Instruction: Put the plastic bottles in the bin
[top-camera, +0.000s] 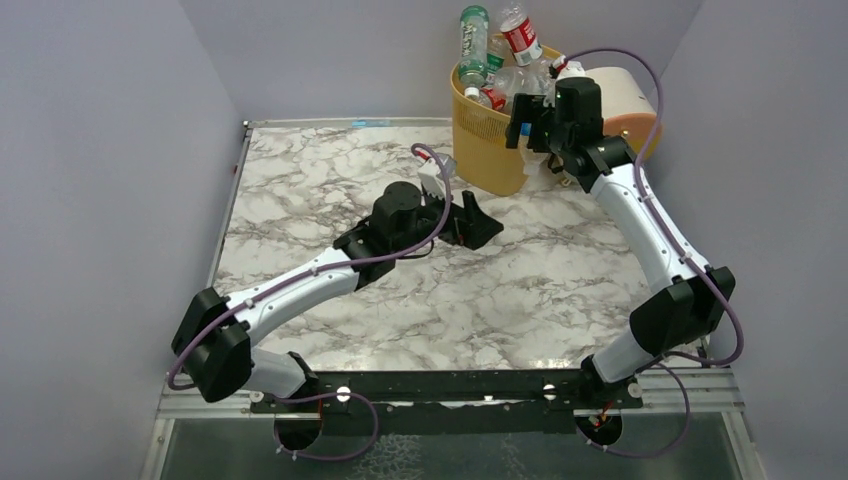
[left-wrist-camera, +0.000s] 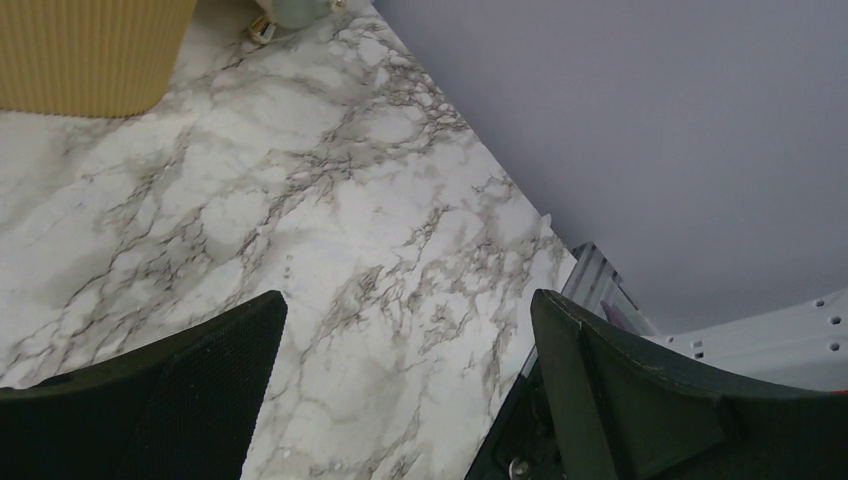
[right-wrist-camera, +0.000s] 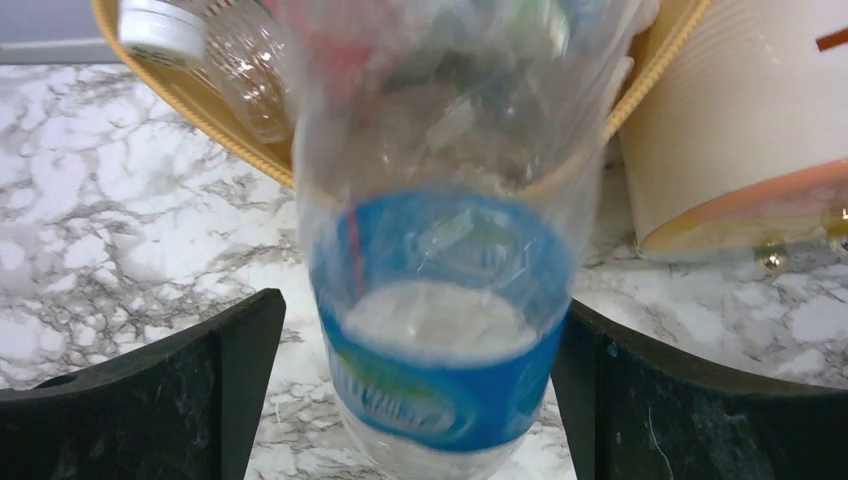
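A yellow bin (top-camera: 490, 150) at the back of the table is piled with plastic bottles, among them a green-labelled one (top-camera: 473, 45) and a red-labelled one (top-camera: 519, 32). A clear bottle with a blue label (right-wrist-camera: 440, 320) fills the middle of the right wrist view, in front of the bin's rim, between the spread fingers of my right gripper (top-camera: 525, 125); the gripper stands open. My left gripper (top-camera: 470, 225) is open over bare marble just front-left of the bin, with nothing between its fingers.
A cream cylindrical container with an orange rim (right-wrist-camera: 740, 120) stands right of the bin. The marble table (top-camera: 330, 170) is clear on the left and in the front. Grey walls enclose the back and sides.
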